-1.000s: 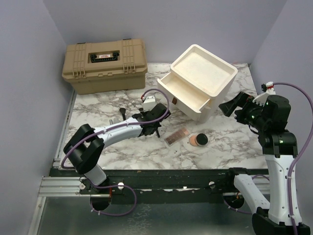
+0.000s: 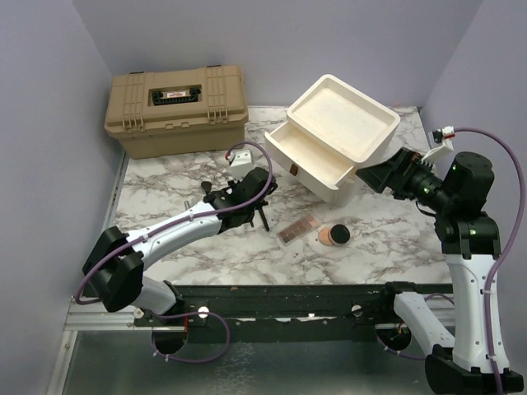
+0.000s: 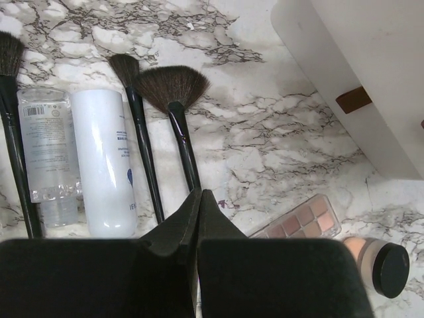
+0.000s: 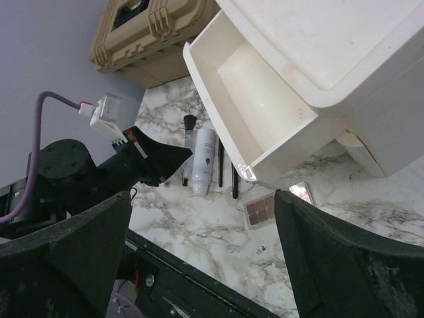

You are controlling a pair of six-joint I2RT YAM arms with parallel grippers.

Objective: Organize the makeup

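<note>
In the left wrist view a black fan brush (image 3: 182, 126) and a slimmer brush (image 3: 141, 126) lie beside a white bottle (image 3: 104, 162), a clear bottle (image 3: 50, 142) and another brush (image 3: 13, 139). My left gripper is shut above the fan brush's handle, nothing visible between its fingers. An eyeshadow palette (image 2: 298, 230) and a black-lidded jar (image 2: 333, 235) rest on the marble. The white organizer (image 2: 346, 119) has its drawer (image 2: 310, 161) pulled out, with an empty interior. Right of it, my right gripper hangs open and empty.
A tan toolbox (image 2: 177, 111) stands at the back left. The marble table (image 2: 387, 255) is bare at its front right. My left arm (image 2: 177, 241) covers part of the brush and bottle group in the top view.
My left gripper has shifted slightly to the left in the top view. The right gripper has edged left too. Makeup and drawer stay where they were.
</note>
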